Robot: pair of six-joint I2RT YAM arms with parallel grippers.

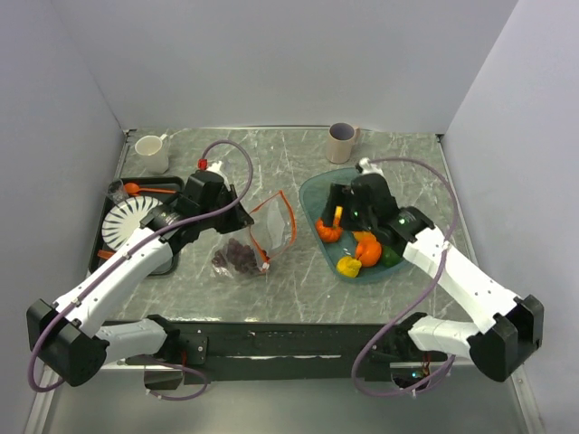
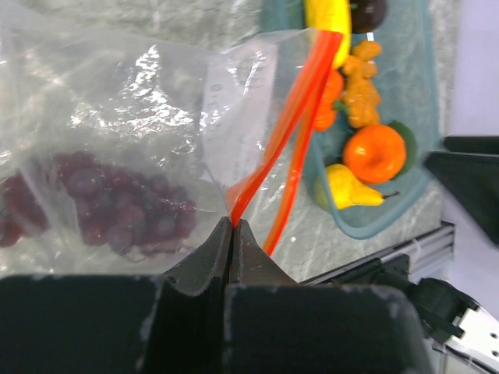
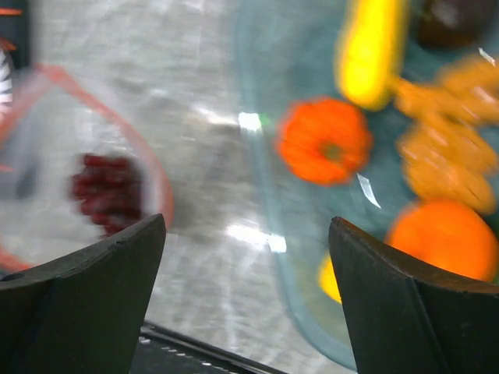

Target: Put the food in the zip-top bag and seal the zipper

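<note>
A clear zip bag (image 1: 280, 226) with orange zipper lies mid-table, dark red grapes (image 2: 125, 206) inside. My left gripper is shut at the zipper edge; whether it pinches plastic is unclear. My right gripper stands part open above the blue bin (image 1: 317, 253), its view blurred. The bin holds an orange pumpkin (image 3: 323, 140), a yellow banana-like piece (image 3: 366, 47), a yellow pear (image 2: 349, 187), an orange fruit (image 2: 370, 153), knobbly orange pieces and dark food.
A tray (image 1: 172, 181) with striped plate and orange utensils is at left. Two mugs (image 1: 340, 143) (image 1: 151, 155) stand at the back. Bare counter lies in front of the bag.
</note>
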